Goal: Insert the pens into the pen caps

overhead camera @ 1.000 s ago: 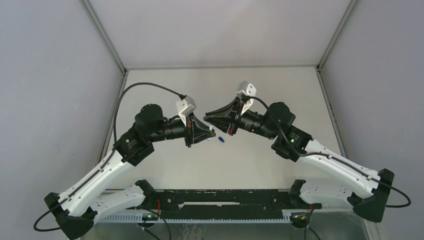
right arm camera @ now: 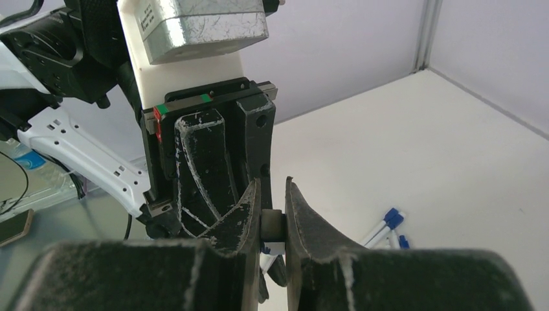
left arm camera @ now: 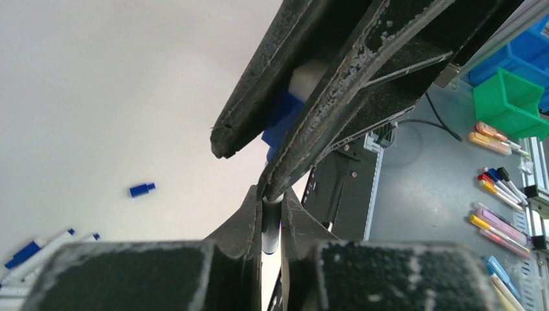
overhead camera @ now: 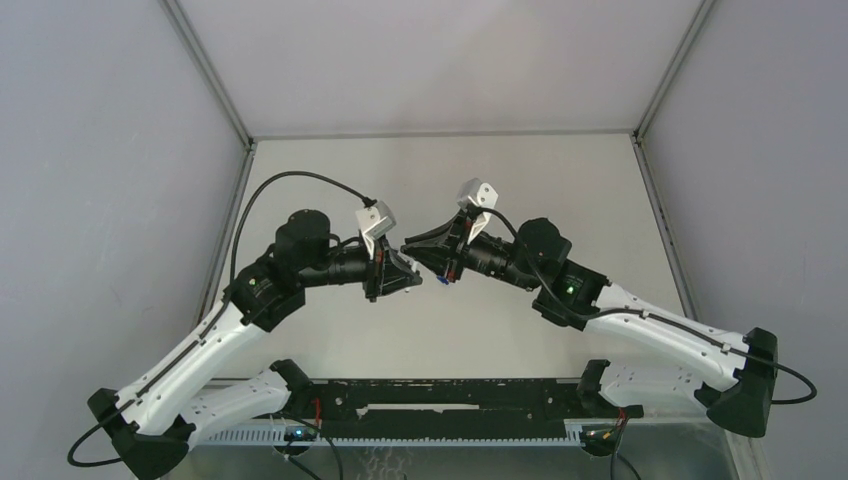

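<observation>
Between the fingers of my left gripper, one on each side, sits a white pen (left arm camera: 270,233), held close with no clear gap. My right gripper is shut on a small cap that looks dark on top; in the left wrist view this cap shows blue between the right fingers. The right fingertips hang right above the pen's upper end and partly hide it, so whether cap and pen touch cannot be told. Another blue cap (left arm camera: 142,189) lies on the white table.
Several white pens with blue ends lie together on the table, also at the lower right of the right wrist view. Bins (left arm camera: 508,97) and coloured pens stand off the table. Most of the tabletop (overhead camera: 330,330) is bare.
Both grippers have shifted slightly left and toward the table's front edge, the right one dipping over the loose blue cap in the top view. The pen has moved along with the left gripper.
</observation>
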